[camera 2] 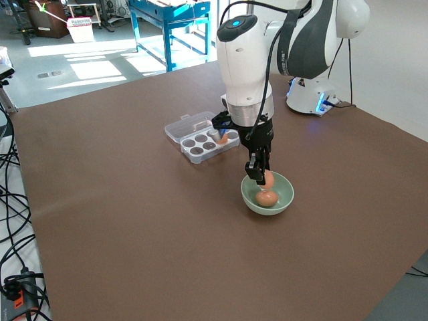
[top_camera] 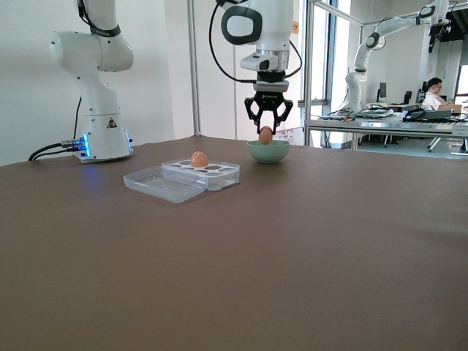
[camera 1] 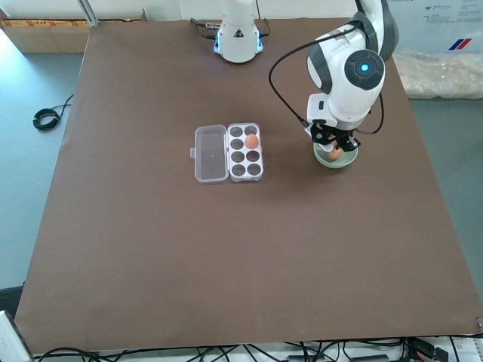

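Observation:
My black gripper (top_camera: 266,126) is low over a pale green bowl (top_camera: 268,152), with an egg (top_camera: 266,135) between its fingertips. In the right view that egg (camera 2: 268,180) is just above another egg (camera 2: 267,198) lying in the bowl (camera 2: 284,195); whether the fingers are closed on it is hard to tell. To the left of the bowl in the left view, a clear egg box (camera 1: 212,154) lies open, with one egg (camera 1: 252,142) in its tray and several empty holes.
My white robot base (camera 1: 238,41) stands at the back of the brown table (camera 1: 211,256). The table's middle and front are clear. Cables run beyond the front edge.

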